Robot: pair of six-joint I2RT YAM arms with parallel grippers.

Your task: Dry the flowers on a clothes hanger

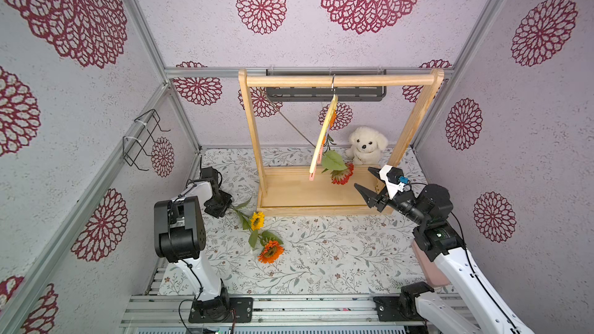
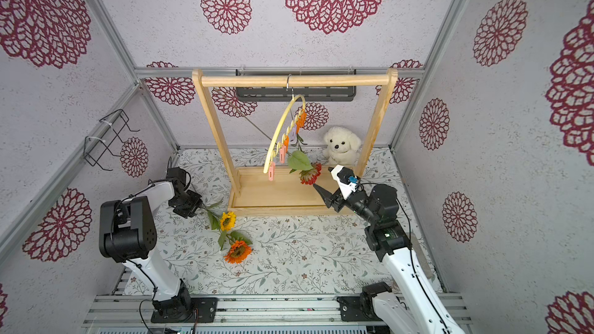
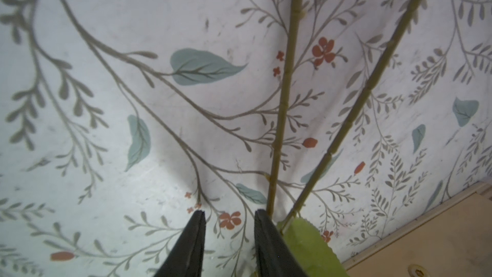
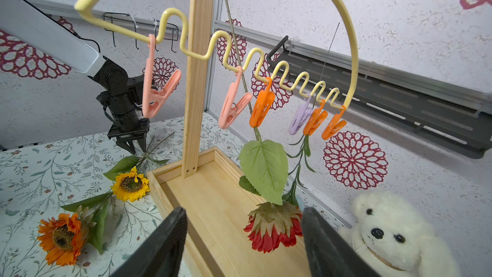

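Observation:
A yellow hanger [image 1: 324, 126] with pink, orange and lilac clips hangs from the wooden rack [image 1: 389, 80]. A red flower [image 4: 271, 228] hangs below it. On the cloth, a sunflower [image 1: 257, 220] and an orange flower [image 1: 270, 251] lie left of the rack. My left gripper is low over the cloth beside the stems [image 3: 283, 112], its fingers part open with a narrow gap, none of the stems clearly between them. My right gripper stands open and empty at the rack's right, facing the hanger.
The rack's wooden tray [image 1: 303, 188] fills the middle back. A white plush dog [image 1: 366, 145] sits behind its right side. A pink object [image 1: 430, 269] lies under the right arm. The front middle cloth is clear.

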